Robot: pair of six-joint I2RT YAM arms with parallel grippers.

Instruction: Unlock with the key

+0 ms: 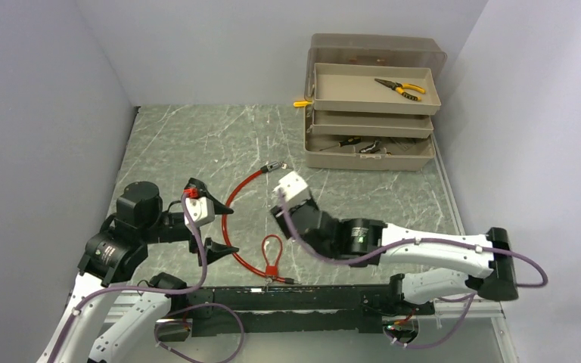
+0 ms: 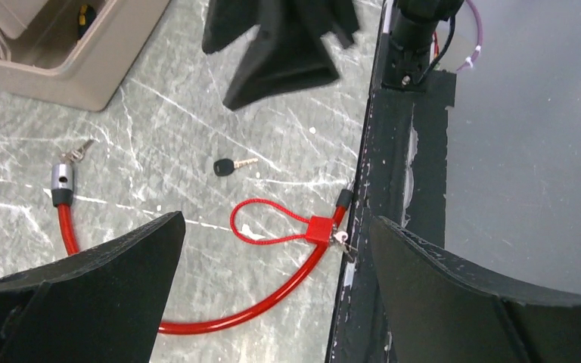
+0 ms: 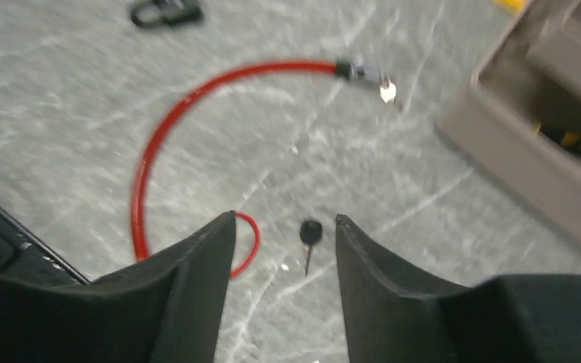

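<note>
A key with a black head lies alone on the marble mat, also seen in the right wrist view (image 3: 310, 236). The red cable lock (image 1: 242, 184) forms an arc, its metal lock end (image 2: 62, 176) holding keys. Near the front edge the red loop lock (image 2: 318, 228) lies over the cable, a key at its body. My left gripper (image 1: 224, 229) is open above the cable with nothing between its fingers. My right gripper (image 1: 291, 219), blurred in motion, hovers over the middle; in the right wrist view its fingers are apart over the key, holding nothing.
A tiered toolbox (image 1: 371, 159) with pliers (image 1: 398, 87) and other tools stands at the back right. A dark object (image 3: 168, 13) lies on the mat near the left gripper. The back left and right middle of the mat are clear.
</note>
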